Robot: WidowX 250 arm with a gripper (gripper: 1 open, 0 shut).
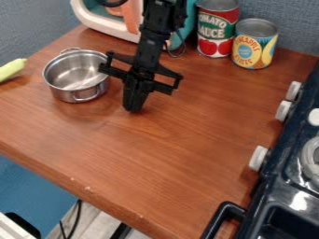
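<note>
My black gripper (132, 103) is low over the wooden table, just right of a small steel pot (75, 75). Its fingers are drawn together with their tips near the table surface, and no object shows between them. The pot stands upright with a handle on its rim.
A sauce can (217, 26) and a yellow can (256, 44) stand at the back right. A black stove (286, 187) fills the right side. A pale green item (10, 68) lies at the left. The middle and front of the table (162, 168) are clear.
</note>
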